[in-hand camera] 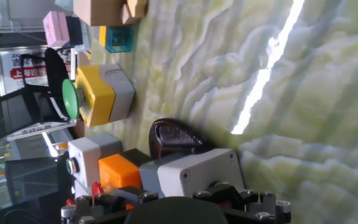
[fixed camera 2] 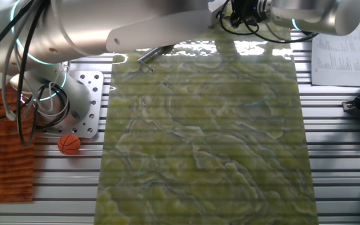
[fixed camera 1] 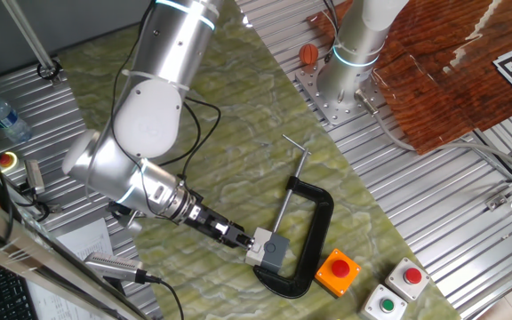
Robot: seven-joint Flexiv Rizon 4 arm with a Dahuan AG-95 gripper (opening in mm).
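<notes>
A light and dark grey box [fixed camera 1: 268, 250] lies within the opening of a black C-clamp [fixed camera 1: 316, 240], whose screw and T-bar point away toward the robot base. My gripper [fixed camera 1: 250, 244] reaches the light grey side of that box, its tips touching or very close to it. In the wrist view, the grey box [in-hand camera: 197, 175] stands just past the dark fingers [in-hand camera: 253, 199], and a rounded dark part of the clamp [in-hand camera: 174, 138] shows behind it. Whether the fingers are open or shut cannot be made out. Exterior view 2 shows only the clamp's T-bar end [fixed camera 2: 145, 64].
An orange box with a red button [fixed camera 1: 338, 272] sits right beside the clamp. Beyond it are white boxes with a red button [fixed camera 1: 409, 277] and a green button [fixed camera 1: 386, 304]. The green marbled mat [fixed camera 2: 205, 150] is clear over a wide area.
</notes>
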